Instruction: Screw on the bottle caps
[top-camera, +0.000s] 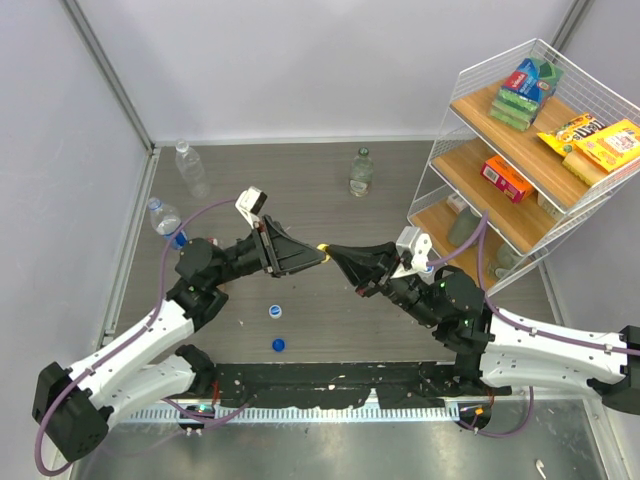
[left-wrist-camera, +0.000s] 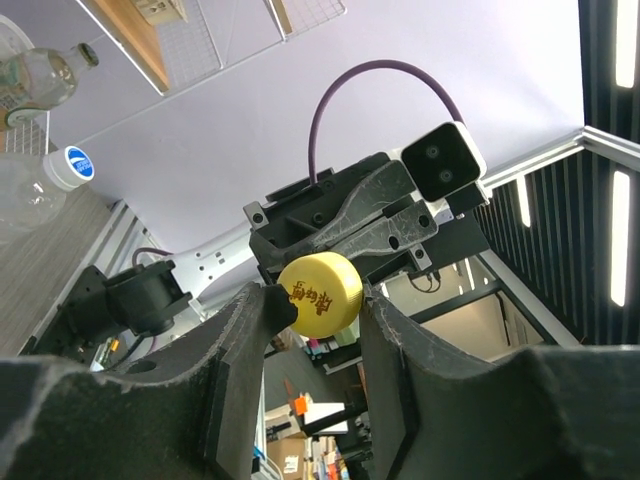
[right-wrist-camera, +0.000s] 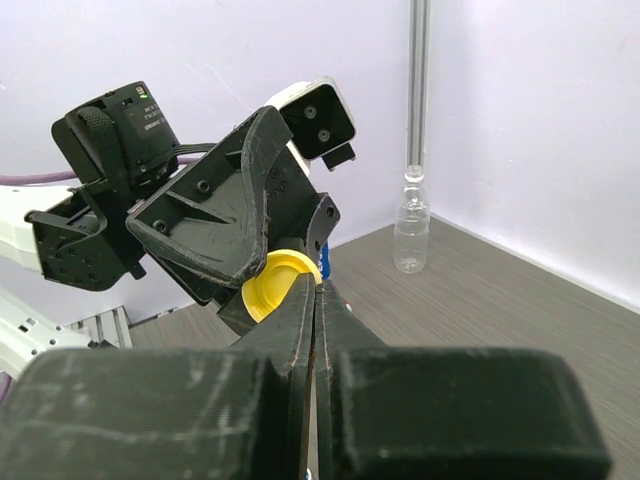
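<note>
My two grippers meet above the table's middle at a yellow cap (left-wrist-camera: 318, 294). My right gripper is shut on it, its inner side facing that gripper's camera (right-wrist-camera: 262, 292). My left gripper (top-camera: 316, 255) has its fingertips right at the cap, one either side or touching; how tightly is unclear. A white-blue cap (top-camera: 275, 311) and a blue cap (top-camera: 278, 344) lie on the table below. Plastic bottles (top-camera: 191, 170) stand at the left, a glass bottle (top-camera: 361, 172) at the back middle.
A wire shelf (top-camera: 480, 150) with packets and boxes fills the right back corner. The grey table (top-camera: 300, 180) is mostly clear between the bottles. White walls bound the back and sides.
</note>
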